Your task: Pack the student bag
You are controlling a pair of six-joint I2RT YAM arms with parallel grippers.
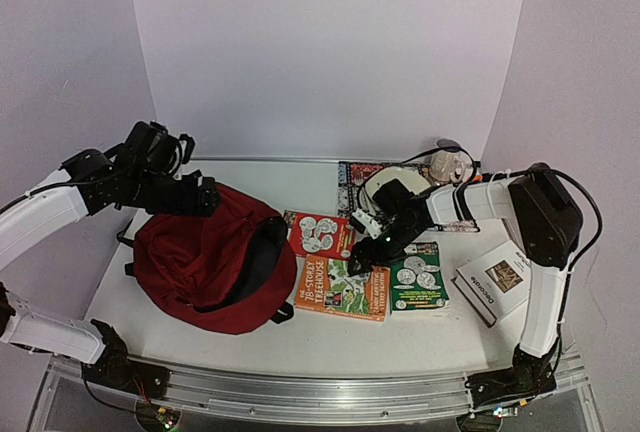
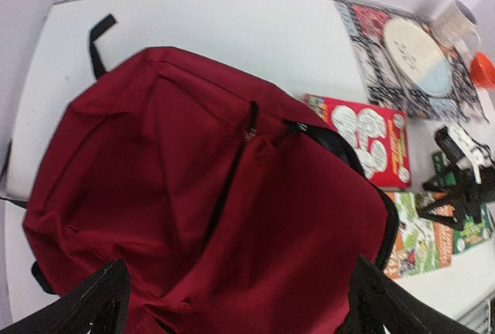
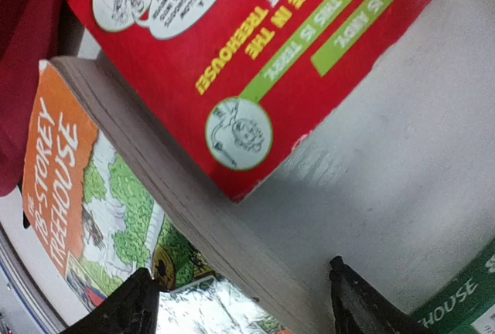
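The dark red bag [image 1: 180,262] lies on the left of the table, its front panel slumped over much of the opening. Above its upper part, my left gripper [image 1: 208,197] is open and empty; both fingers [image 2: 97,299] stand wide apart in the left wrist view. My right gripper [image 1: 357,244] is low at the upper edge of the orange treehouse book [image 1: 322,287]. Its fingers [image 3: 139,303] are apart, with that book's page edge running between them; contact cannot be told. Behind lies the red book [image 1: 318,232], and a green book [image 1: 420,277] adjoins on the right.
A white "Decorate" book [image 1: 492,282] lies at far right. At the back are a patterned mat [image 1: 350,174], a pale plate [image 2: 418,56], a mug [image 1: 450,166] and an orange item [image 2: 483,69]. The table's front strip is clear.
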